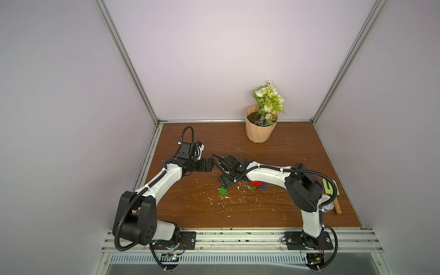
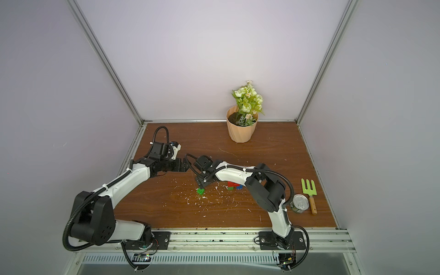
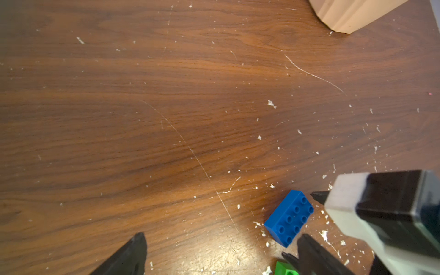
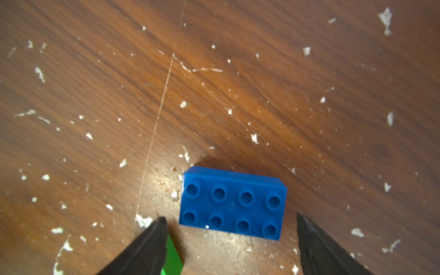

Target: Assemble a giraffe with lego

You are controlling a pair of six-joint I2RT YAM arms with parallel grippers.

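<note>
A blue brick (image 4: 232, 204) lies on the table, studs toward the camera in the right wrist view. My right gripper is open above it, one fingertip off each short end. From above, the right arm hides this brick. A small green brick (image 1: 222, 191) rests close by, towards the front. A cluster with red (image 1: 256, 183) and blue (image 1: 262, 186) bricks sits further right, partly behind the right arm. My left gripper is open and empty, left of the right gripper; the blue brick appears at the lower right of its view.
A flower pot (image 1: 259, 130) stands at the back. At the right edge are a tin (image 2: 299, 203) and a garden fork (image 2: 309, 188). White flecks litter the wooden table (image 1: 206, 215); its front and back left are free.
</note>
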